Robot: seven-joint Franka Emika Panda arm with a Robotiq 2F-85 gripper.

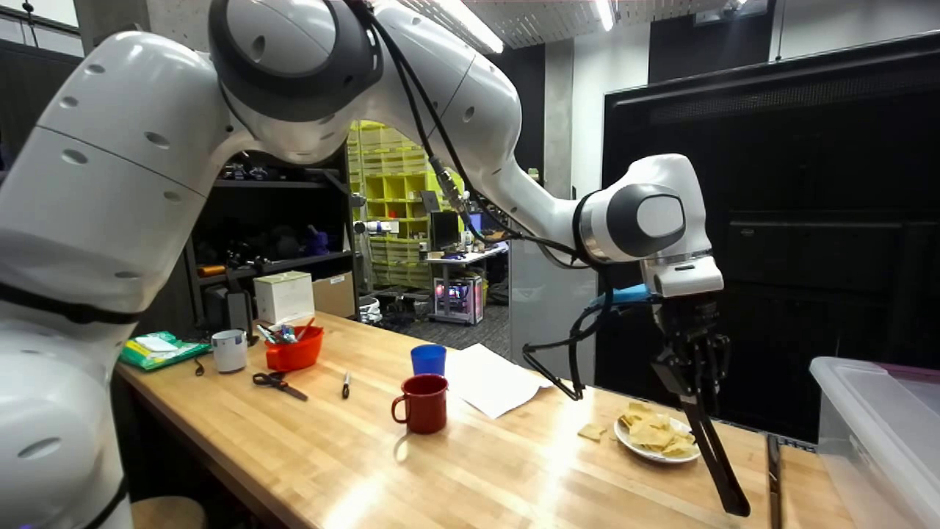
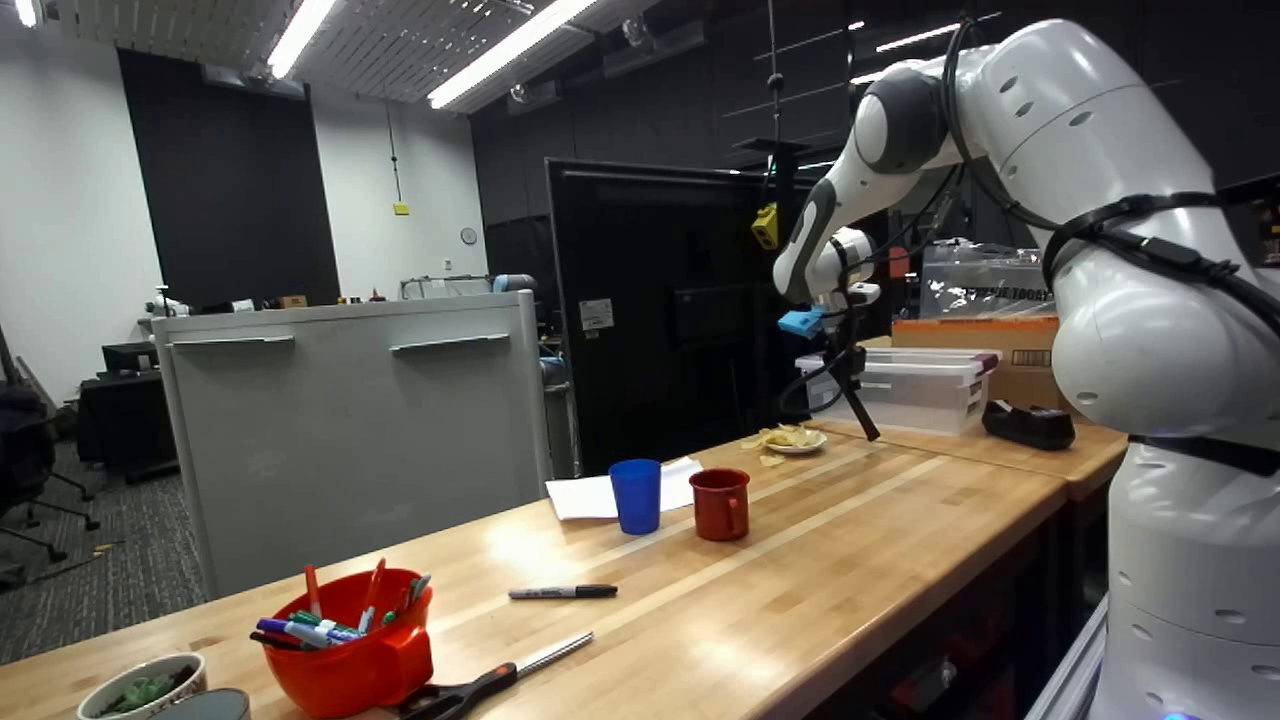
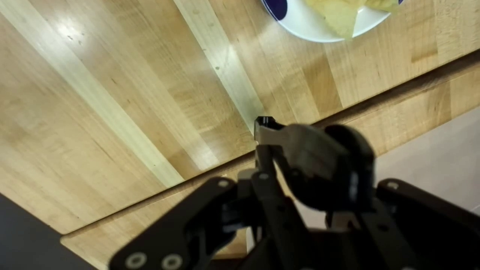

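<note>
My gripper (image 1: 693,388) is shut on a long black tool (image 1: 720,467), which slants down toward the right end of the table. It looks like tongs, though I cannot be sure of its kind. In the wrist view, the dark tool (image 3: 310,146) juts forward, its near part blurred, over the seam between two table sections. From across the room, the tool (image 2: 860,410) appears as a dark stick below the hand. A white plate (image 1: 623,438) of chips (image 1: 654,430) stands just left of the tool; its rim (image 3: 310,37) shows at the wrist view's top.
A clear plastic bin (image 1: 868,441) stands at the table's right end. Loose chips (image 1: 591,432) lie left of the plate. Farther left are a red mug (image 1: 424,405), a blue cup (image 1: 429,360) and white paper (image 1: 493,379). The front middle of the table (image 1: 493,476) is clear.
</note>
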